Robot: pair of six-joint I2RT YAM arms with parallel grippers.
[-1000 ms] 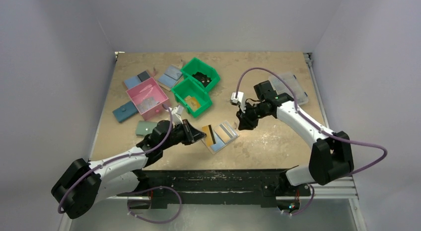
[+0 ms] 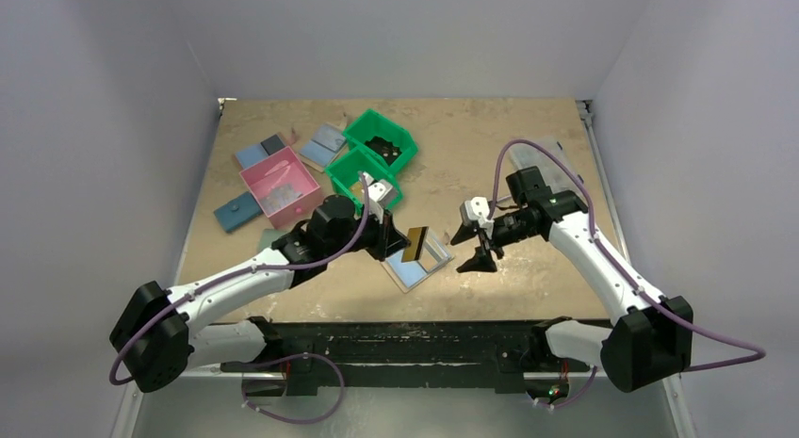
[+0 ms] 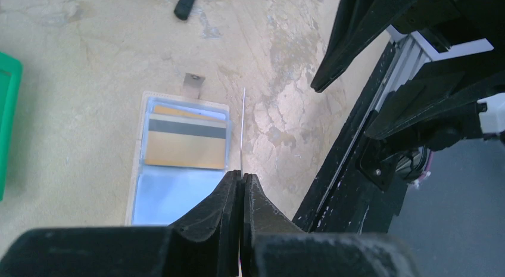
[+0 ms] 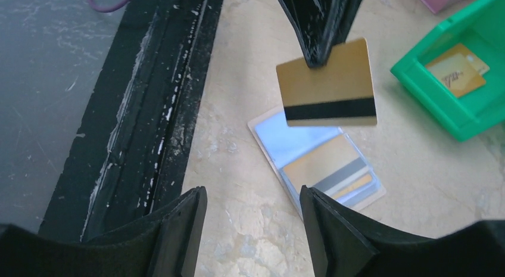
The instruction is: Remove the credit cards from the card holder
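A gold card with a black stripe is raised above the open card holder (image 3: 174, 193), pinched in my left gripper; it appears edge-on as a thin line in the left wrist view. The holder lies on the table, its blue pocket bare on one side and more cards (image 3: 186, 145) under its clear sleeve on the other. My right gripper stands open just right of the held card, nothing between its fingers.
Two green bins (image 2: 405, 137), one holding cards, and a pink bin (image 2: 311, 193) stand at the back left among other holders. A clear box (image 2: 546, 155) lies at the back right. The front right of the table is bare.
My left gripper has moved up and right, carrying the card away from the holder. My right gripper has moved rightward and now shows wide open beside it.
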